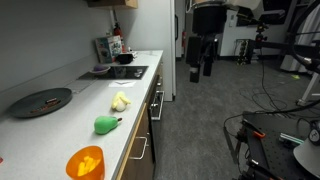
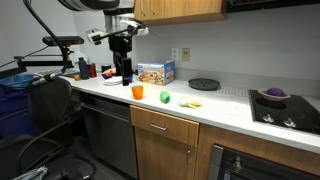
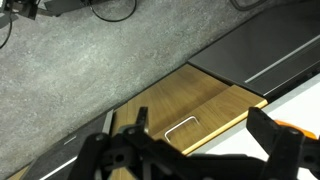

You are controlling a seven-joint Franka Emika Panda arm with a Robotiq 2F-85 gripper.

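My gripper (image 1: 201, 73) hangs in the air over the floor side of the counter, its fingers pointing down. In the wrist view the gripper is open, the fingers wide apart with nothing held; below lie a wooden cabinet front and grey floor. On the white countertop (image 1: 95, 122) stands an orange bowl (image 1: 86, 164) with yellow contents. A green object (image 1: 106, 124), perhaps a pepper, lies beyond it, then a pale yellow item (image 1: 121, 102). Just a strip of the orange bowl (image 3: 292, 127) shows at the wrist view's right edge.
A dark round pan (image 1: 42, 102) lies toward the wall. Farther along is a black cooktop (image 2: 284, 108) with a purple item in a pan (image 2: 273, 94). A box stands at the back left. Bare counter lies between the pale item and cooktop.
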